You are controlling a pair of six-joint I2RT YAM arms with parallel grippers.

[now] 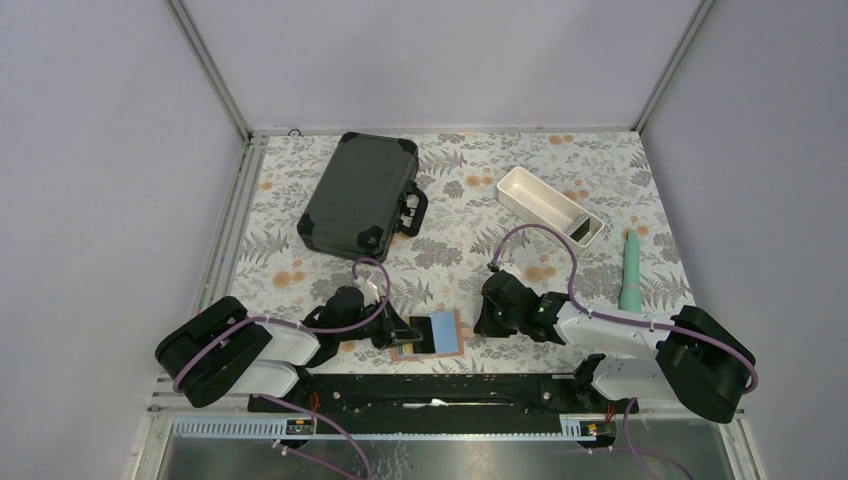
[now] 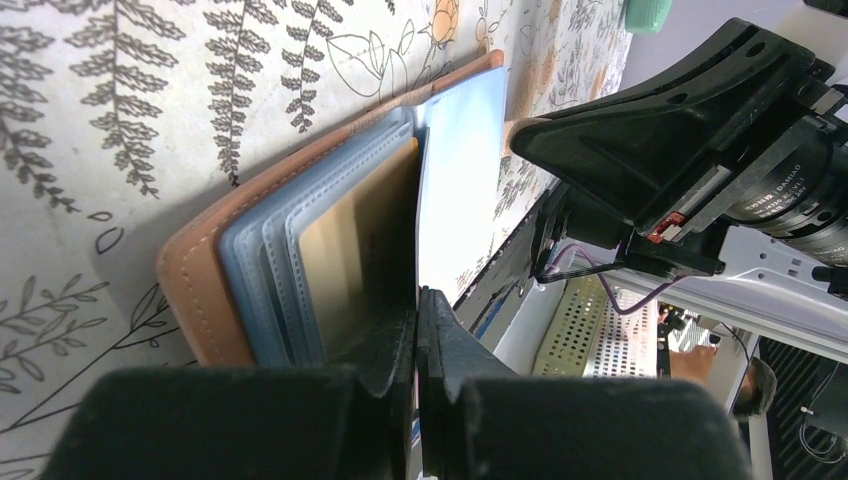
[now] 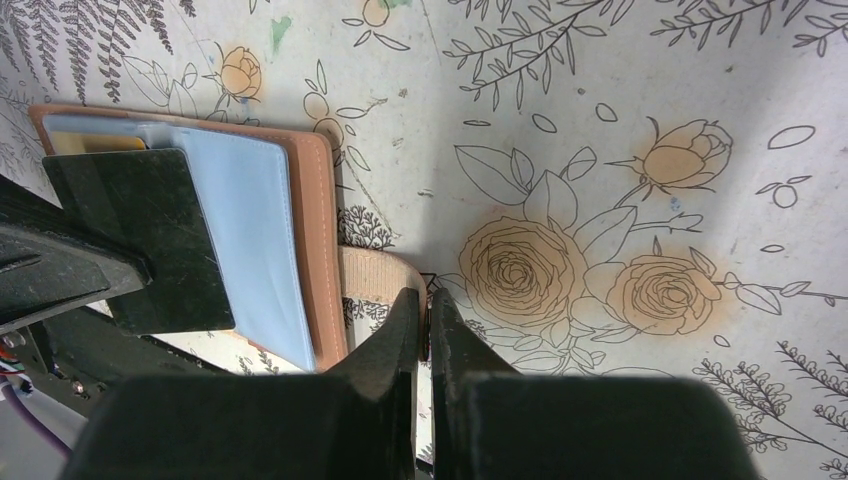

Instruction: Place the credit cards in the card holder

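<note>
Near the table's front edge the brown card holder [image 1: 460, 333] lies spread out, its pale blue sleeves [image 3: 245, 200] facing up. A gold card [image 2: 355, 240] sits in a sleeve at its left part. The black card stands over the sleeves, and the left wrist view shows it edge-on, rising from my left fingertips. My left gripper is shut on that thin card; whether its far edge is inside a sleeve cannot be told. To the right, my right gripper is shut on the holder's tan strap [image 3: 375, 275].
A white tray [image 1: 530, 203] at the back right has a dark card [image 1: 579, 226] at its near end. The dark case [image 1: 362, 190] stands back left, and a green cylinder [image 1: 631, 270] lies far right. Mid-table is clear.
</note>
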